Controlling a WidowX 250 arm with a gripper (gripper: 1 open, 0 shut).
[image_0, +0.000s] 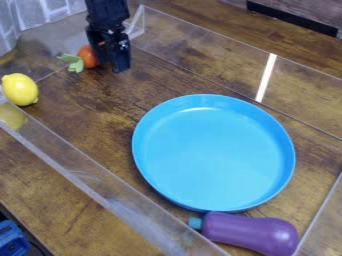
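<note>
The black gripper (104, 58) is at the upper left, low over the wooden surface beside an orange vegetable with green leaves (84, 58), which it partly hides. The gripper is open; whether the vegetable sits between its fingers is hard to tell. A yellow lemon (20, 90) lies to the left, a large blue plate (213, 150) fills the centre right, and a purple eggplant (251, 233) lies below the plate.
Clear walls (94, 180) edge the work area. A blue object (11, 240) is at the lower left corner. Bare wood is free between the lemon and the plate and behind the plate.
</note>
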